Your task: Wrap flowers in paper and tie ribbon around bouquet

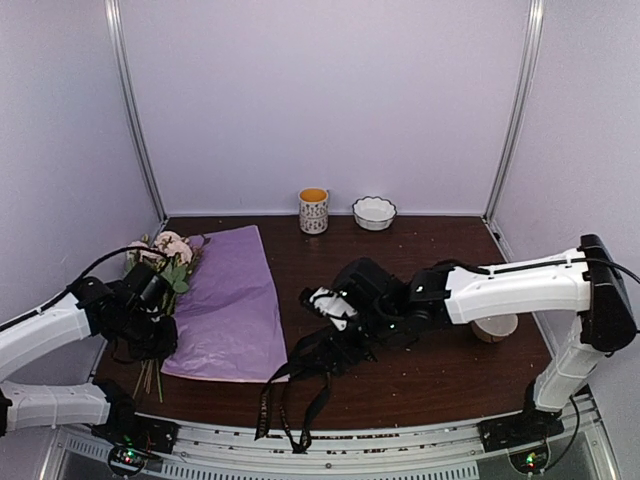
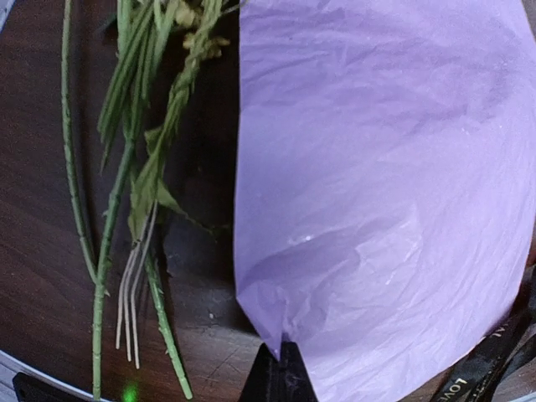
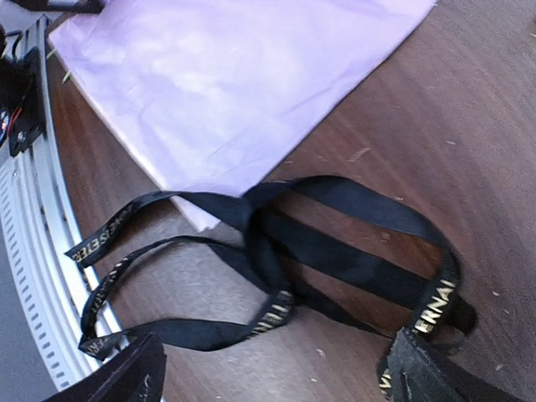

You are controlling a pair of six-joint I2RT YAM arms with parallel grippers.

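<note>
Purple wrapping paper point(image 1: 230, 300) lies flat over the left half of the table. In the left wrist view the left gripper is shut on the near left corner of the paper point(image 2: 377, 167), which creases toward its tips. Left of the paper lie the flowers point(image 1: 172, 246), their green stems point(image 2: 113, 218) toward the front edge. A tangled black ribbon point(image 3: 352, 264) with gold lettering rests across the paper's right corner. My right gripper stands open over the ribbon, one loop near its right finger point(image 3: 419, 368); nothing is gripped.
A patterned mug point(image 1: 313, 211) and a white scalloped bowl point(image 1: 375, 213) stand at the back. Another bowl point(image 1: 495, 327) sits at the right, partly behind the right arm. The table's right back is clear.
</note>
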